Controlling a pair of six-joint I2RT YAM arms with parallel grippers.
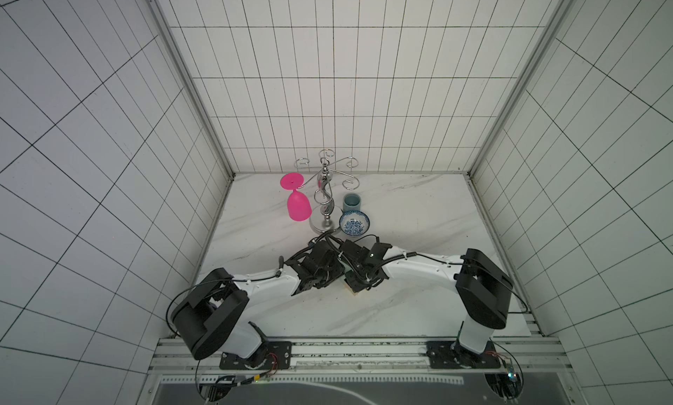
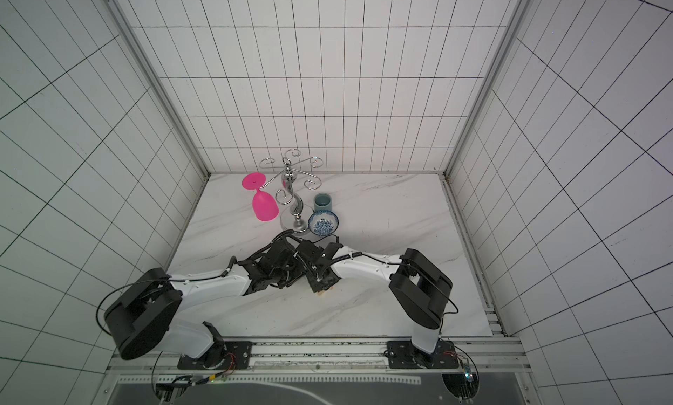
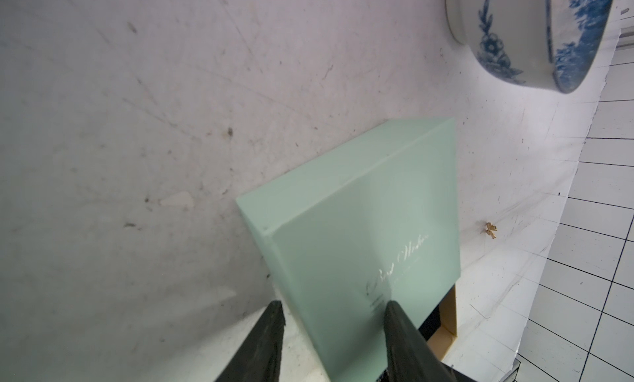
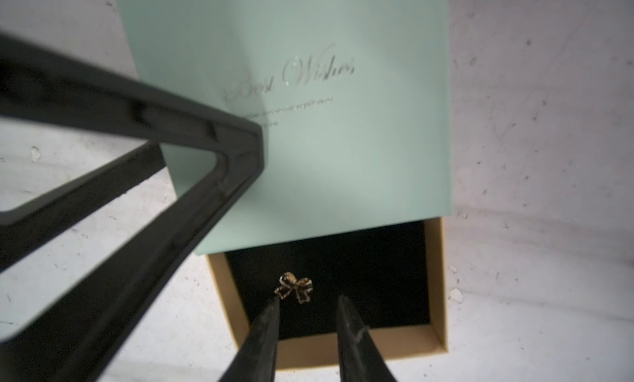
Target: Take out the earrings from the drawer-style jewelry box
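The pale green jewelry box (image 3: 369, 249) lies on the table, its lettered lid up and its black-lined drawer (image 4: 434, 283) pulled partly out. One gold bow-shaped earring (image 4: 294, 286) rests inside the drawer. A similar gold piece (image 3: 490, 230) lies on the bare table beyond the box. My right gripper hovers over the drawer, fingers apart and near the earring, with nothing seen held. At the box's side, my left gripper has its fingers apart with the box showing between them; whether they touch it is unclear. Both top views hide most of the box behind the grippers.
Behind the grippers stand a blue-and-white bowl (image 1: 354, 223), a teal cup (image 1: 352, 201), a silver stand (image 1: 326, 222) and a pink goblet (image 1: 298, 207). Both grippers are very close together. The table's right side is clear.
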